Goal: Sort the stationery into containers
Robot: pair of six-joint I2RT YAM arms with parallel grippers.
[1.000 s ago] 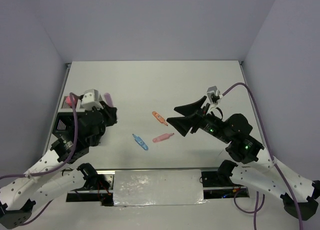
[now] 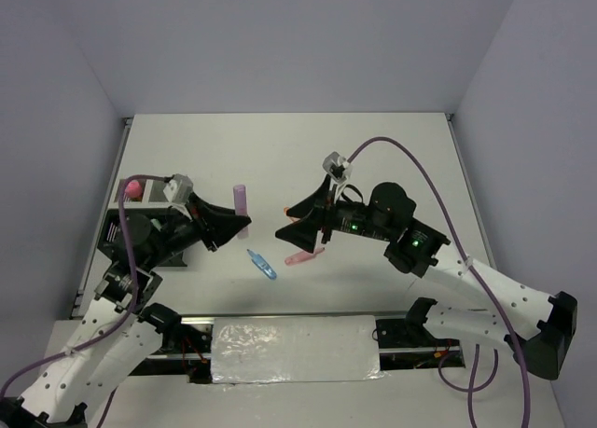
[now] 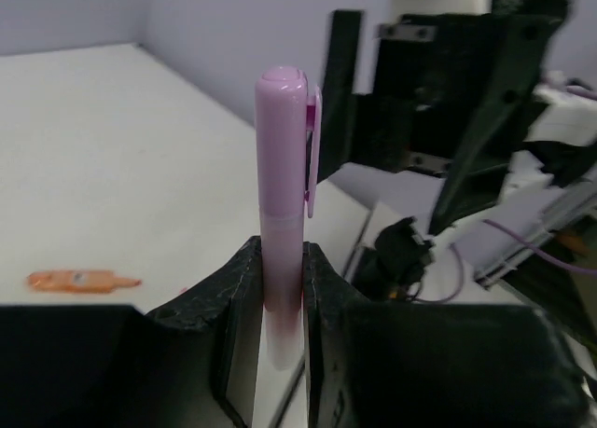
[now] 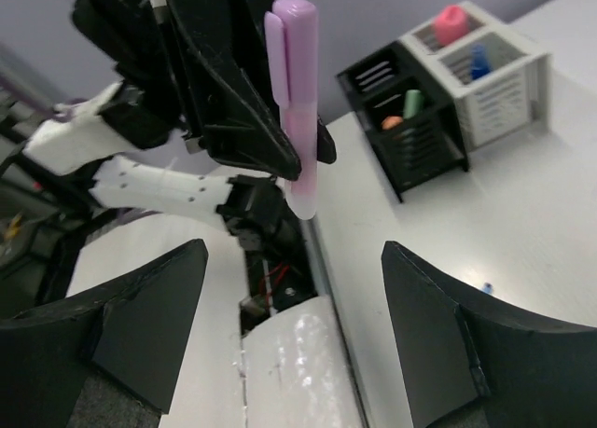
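Note:
My left gripper is shut around a pale purple marker, holding it upright above the table. Facing it from the right, my right gripper stands open with nothing between its fingers. In the right wrist view, the purple marker is ahead, beyond the open fingers and not touching them. On the table lie a blue marker and a pink marker. The right gripper mostly covers an orange marker in the top view; the left wrist view shows that orange marker lying flat.
At the left stand a black container holding green and orange pieces, and a white one holding pink and blue pieces. My left arm partly covers them from above. The back and right of the table are clear.
My right gripper has moved left, over the orange marker.

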